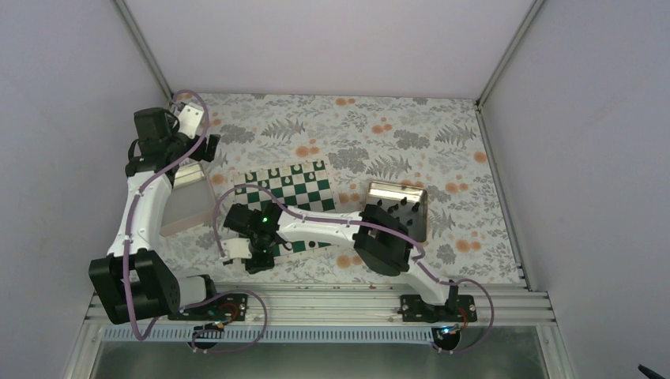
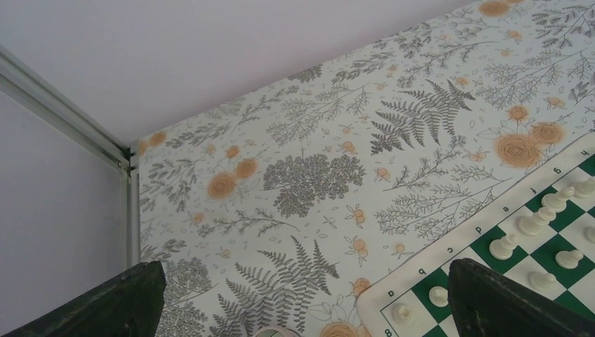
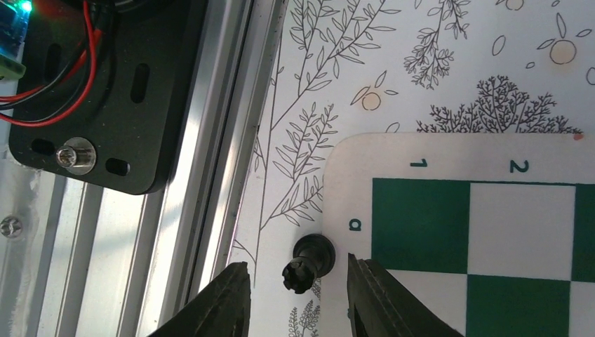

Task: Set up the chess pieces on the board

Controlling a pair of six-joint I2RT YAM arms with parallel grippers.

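Note:
The green-and-white chessboard (image 1: 299, 189) lies left of centre, partly hidden under my right arm. White pieces stand in rows along its far side. A black rook (image 3: 306, 262) is by the board's near corner, at the border outside the "a" and "1" marks. My right gripper is open, its fingertips on either side of the rook with gaps showing. Over the far left, my left gripper is open with nothing between its wide-apart fingers. A black piece (image 1: 312, 243) shows on the board's near side.
A tray (image 1: 397, 188) holding several black pieces lies right of the board. The light box (image 1: 186, 212) at left is partly under my left arm. A metal rail (image 3: 210, 182) runs close beside the rook. Far and right cloth areas are clear.

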